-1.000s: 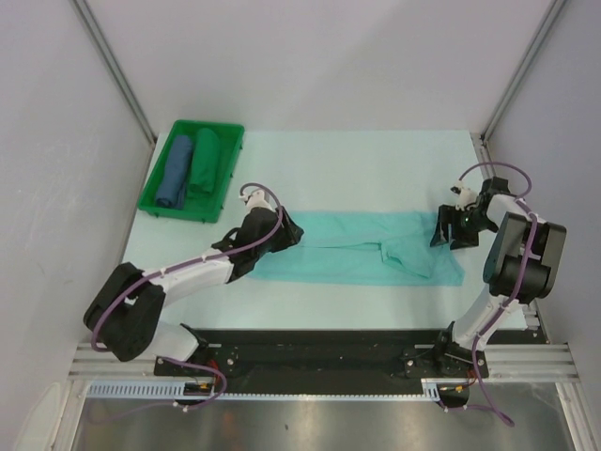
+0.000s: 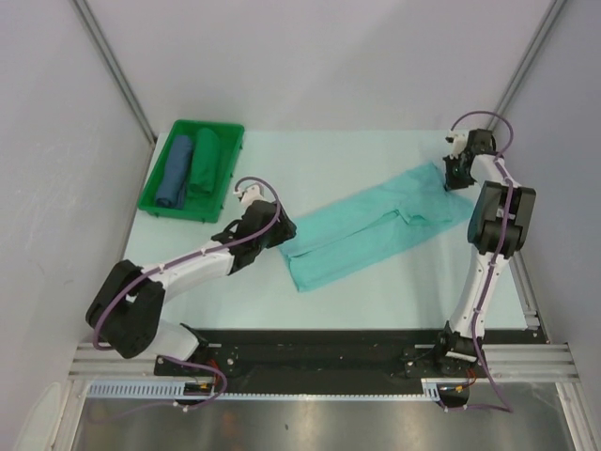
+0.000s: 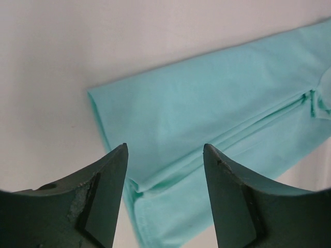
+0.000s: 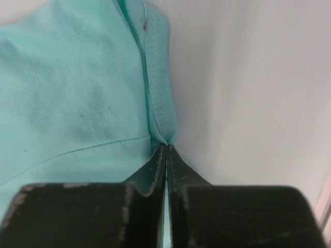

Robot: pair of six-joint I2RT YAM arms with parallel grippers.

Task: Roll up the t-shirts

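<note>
A teal t-shirt (image 2: 357, 225) lies folded in a long strip, slanting up to the right across the table in the top view. At its far right end my right gripper is shut on the shirt's edge, where a seamed strip of cloth meets the fingertips. Over the shirt's left end hovers my left gripper (image 2: 286, 233), its fingers apart. In the left wrist view the teal cloth (image 3: 196, 98) lies below and beyond those fingers, with nothing visible between them.
A green bin (image 2: 146, 199) at the back left holds a rolled blue shirt (image 2: 175, 172) and a rolled green shirt (image 2: 204, 162). White table (image 2: 376, 150) is bare behind the shirt and at the front.
The right gripper at the shirt's right end has moved toward the back of the table. The shirt has swung from level to slanting. The left gripper shifted only slightly.
</note>
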